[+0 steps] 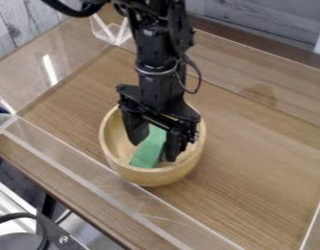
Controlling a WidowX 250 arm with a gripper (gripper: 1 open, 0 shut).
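Observation:
My black gripper (157,115) reaches down from the top of the view into a tan bowl (149,176) at the middle of the wooden table, its fingers spread open over the bowl. A green object (147,148) lies inside the bowl, beneath the gripper and partly hidden by it. I cannot make out any contact between the fingers and the green object.
The table (254,146) is bare to the right. Clear plastic strips run along the left and near edges. Black cables (32,220) lie off the table at the lower left. A white surface stands at the top corners.

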